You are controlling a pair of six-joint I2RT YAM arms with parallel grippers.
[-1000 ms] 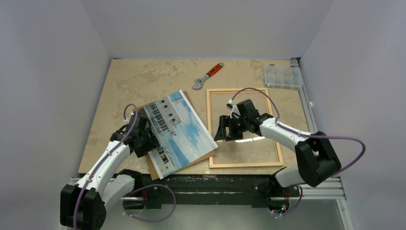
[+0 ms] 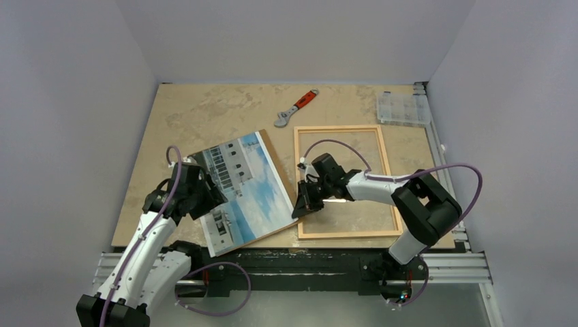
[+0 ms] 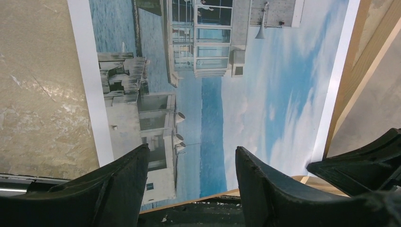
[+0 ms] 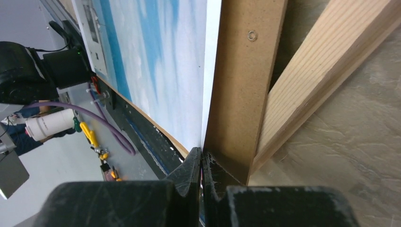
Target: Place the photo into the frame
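The photo (image 2: 252, 191), a seaside print with white border, lies tilted on a brown backing board (image 4: 239, 75) left of the light wooden frame (image 2: 339, 129). My right gripper is shut at the photo's edge near the lower corner beside the frame; whether paper is between its fingertips is hard to tell. My left gripper is open above the left part of the photo, with nothing visible between its fingers.
An adjustable wrench (image 2: 303, 101) lies behind at the middle. A clear compartment box (image 2: 402, 107) is at the back right. The table's back left is clear; its front edge runs just below the photo.
My right gripper has moved toward the front left and shut, and the photo has shifted that way over the board. My left gripper has moved slightly left.
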